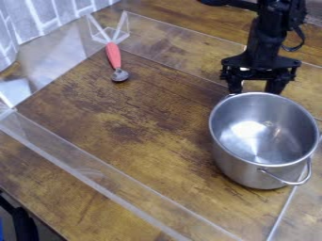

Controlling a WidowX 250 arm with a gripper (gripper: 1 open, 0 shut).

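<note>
The black gripper (pixel 259 75) hangs at the top right, just behind the rim of a large steel pot (pixel 262 155). Its fingertips are low and partly hidden by the pot; whether they are open or shut is hard to make out. A red-handled scoop (pixel 113 58) lies at the upper left of the wooden table (pixel 113 141).
Clear plastic walls edge the table on the left, along the bottom and behind the gripper. Crumpled silver material (pixel 14 90) sits at the left edge. The middle of the table is bare.
</note>
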